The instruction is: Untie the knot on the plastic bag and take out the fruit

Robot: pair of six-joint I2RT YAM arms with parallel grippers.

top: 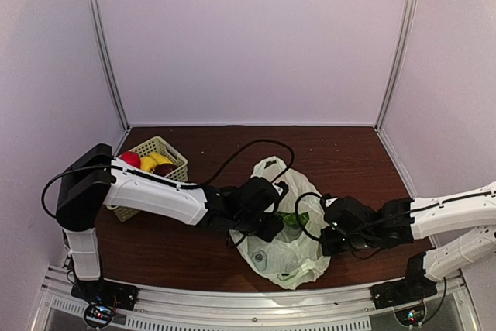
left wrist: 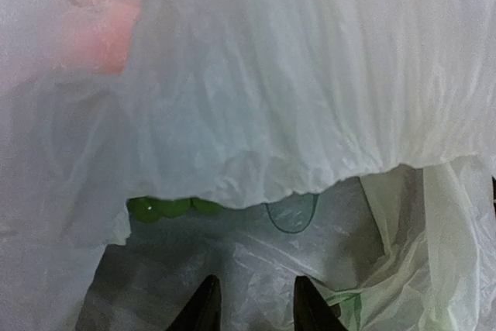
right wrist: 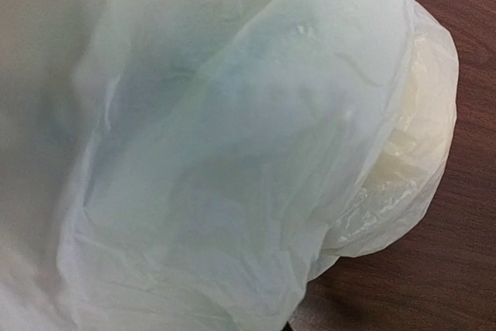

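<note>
The white plastic bag (top: 271,261) lies open at the front middle, green fruit (top: 292,221) inside it. My left gripper is in the bag's mouth, fingers apart with nothing between them; green grapes (left wrist: 159,208) show under the overhanging plastic (left wrist: 294,83), with a reddish shape behind the film at the upper left. My right gripper is at the bag's right side in the top view; in the right wrist view the plastic (right wrist: 209,160) hides its fingers, so its state cannot be seen.
A basket (top: 174,145) of red and yellow fruit stands at the back left, partly behind my left arm. Bare dark table (top: 349,153) lies behind and right of the bag.
</note>
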